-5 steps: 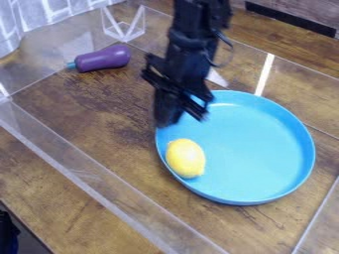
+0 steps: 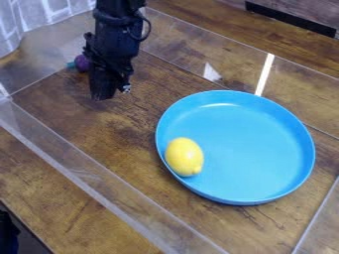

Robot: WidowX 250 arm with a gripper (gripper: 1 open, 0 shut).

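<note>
The black gripper (image 2: 106, 81) is low over the wooden table at the upper left, fingers pointing down; its opening is hard to make out. Just behind it, partly hidden, lies a purple object with a teal end (image 2: 79, 63). A yellow oval object (image 2: 184, 156) rests in the blue round plate (image 2: 245, 139) at the right.
Clear plastic edges run along the left and bottom of the work area. The wooden table (image 2: 93, 139) is bare at the centre left and behind the plate.
The gripper has moved left from over the plate to the purple object, which it now largely hides. The yellow object stays in the plate.
</note>
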